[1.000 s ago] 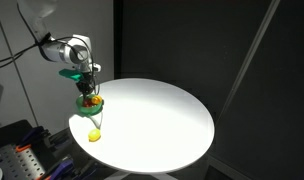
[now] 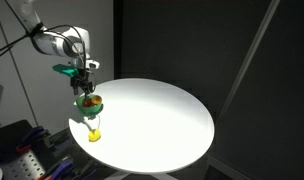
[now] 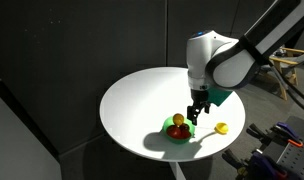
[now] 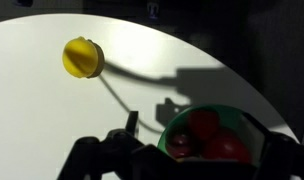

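A green bowl (image 2: pixel 89 110) stands near the left edge of the round white table, with red fruit (image 3: pixel 179 132) and an orange-yellow fruit (image 3: pixel 178 119) in it. On the bare tabletop, apart from the bowl, lies a yellow fruit (image 4: pixel 83 58). My gripper (image 3: pixel 196 106) hangs above the table close to the bowl, pointing down. In the wrist view, its dark fingers (image 4: pixel 131 124) are spread, with the bowl and red fruit below. Nothing shows held between them. The orange-yellow fruit is mostly hidden from the wrist view.
Most of the white table (image 2: pixel 157 115) is clear, above all on the side away from the arm. Its rounded edge runs close past the bowl. Shadows of the arm fall across the tabletop beside the yellow fruit.
The arm has risen slightly and shifted left in exterior view 1. The bowl, its fruit and the yellow fruit on the table appear unmoved.
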